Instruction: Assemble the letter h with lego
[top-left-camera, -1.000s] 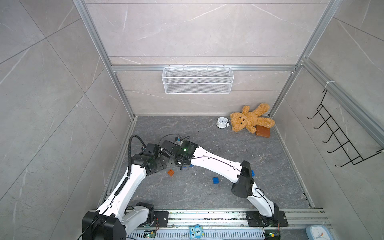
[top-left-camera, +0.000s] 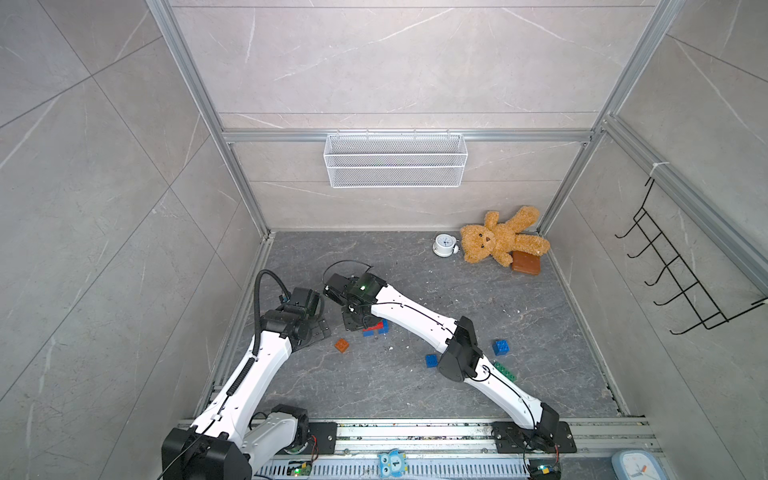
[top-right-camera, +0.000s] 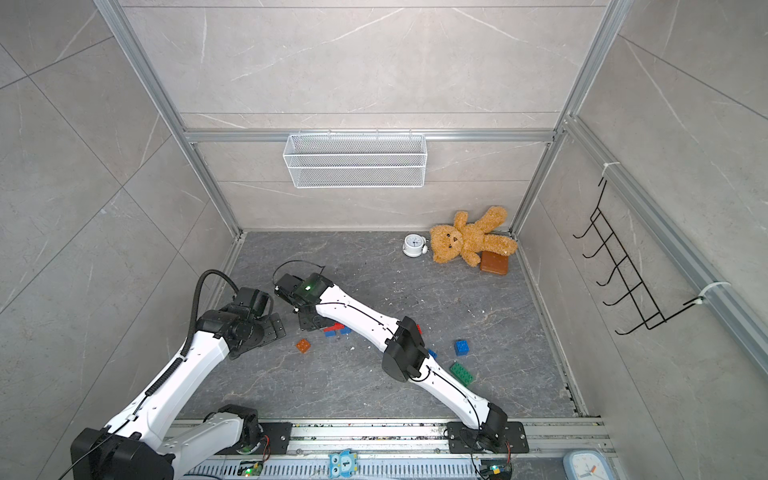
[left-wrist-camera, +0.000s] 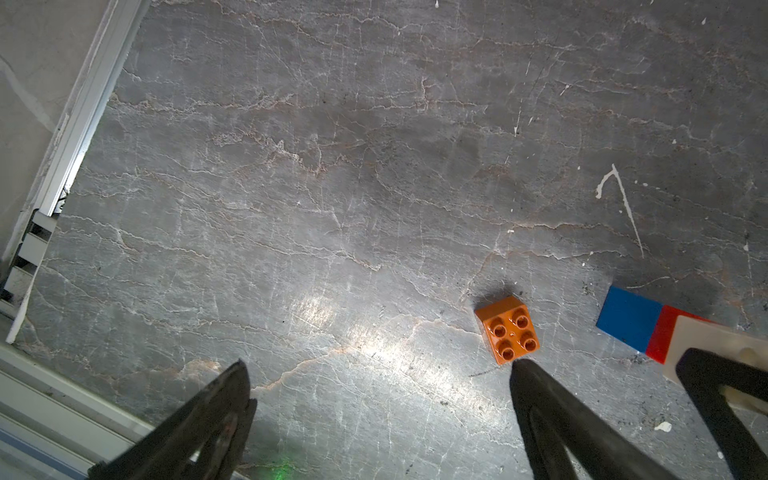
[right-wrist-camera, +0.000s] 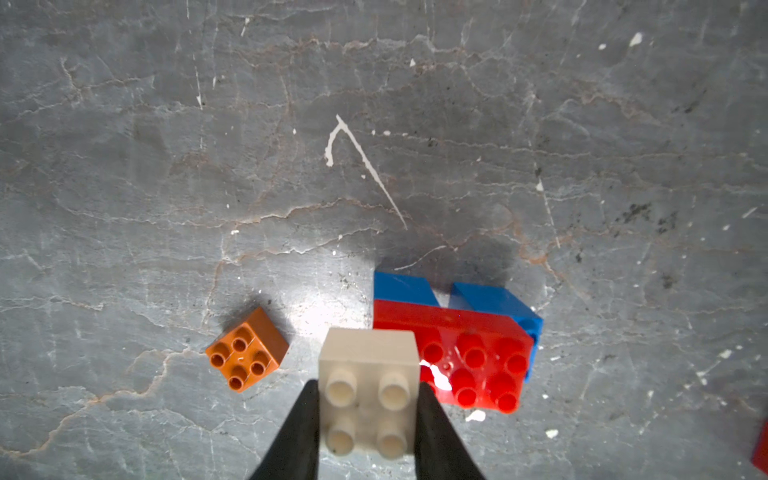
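Note:
My right gripper is shut on a white brick (right-wrist-camera: 368, 352), held low beside a red brick (right-wrist-camera: 472, 344) that sits with blue bricks (right-wrist-camera: 492, 297) on the floor. An orange brick (right-wrist-camera: 244, 348) lies apart to the left. In the left wrist view the white brick (left-wrist-camera: 704, 344) is partly behind a black finger. My left gripper hangs open above the floor at the left, nothing between its fingers.
Blue bricks (top-left-camera: 501, 346) and a green brick (top-left-camera: 504, 369) lie at the right. A teddy bear (top-left-camera: 500, 237), brown block (top-left-camera: 525, 262) and white cup-like object (top-left-camera: 445, 245) stand at the back. The back-left floor is clear.
My right arm has shifted back and slightly left over the last second, its gripper moving a little apart from the left one, uncovering some red brick. The left arm is nearly unchanged.

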